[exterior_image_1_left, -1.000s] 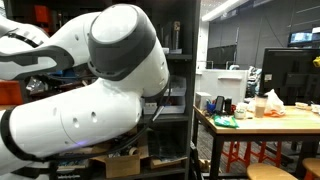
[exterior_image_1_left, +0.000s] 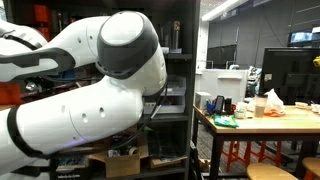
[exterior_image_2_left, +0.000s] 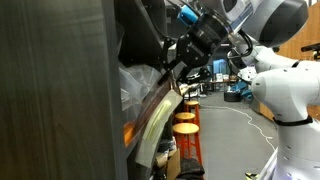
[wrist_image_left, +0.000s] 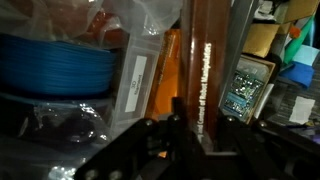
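A book with a brown-red spine (wrist_image_left: 208, 65) lettered "Robot Manipulators" runs up through the middle of the wrist view. My gripper is shut on this book, with dark fingers at either side of the spine's lower end. From exterior view 2, the book (exterior_image_2_left: 155, 125) hangs tilted below the gripper (exterior_image_2_left: 174, 82), its pale page edges facing out, close beside a dark cabinet wall (exterior_image_2_left: 60, 90). In exterior view 1 the white arm hides both gripper and book.
Clear plastic bins (wrist_image_left: 135, 80) and a blue spool (wrist_image_left: 50, 68) lie left of the book in the wrist view. A shelf unit (exterior_image_1_left: 180, 100) stands behind the arm, a cardboard box (exterior_image_1_left: 122, 163) low in it. A wooden table (exterior_image_1_left: 265, 124) with stools is at right.
In exterior view 1 the arm's white links have shifted slightly against the shelf. The table and shelf contents look the same.
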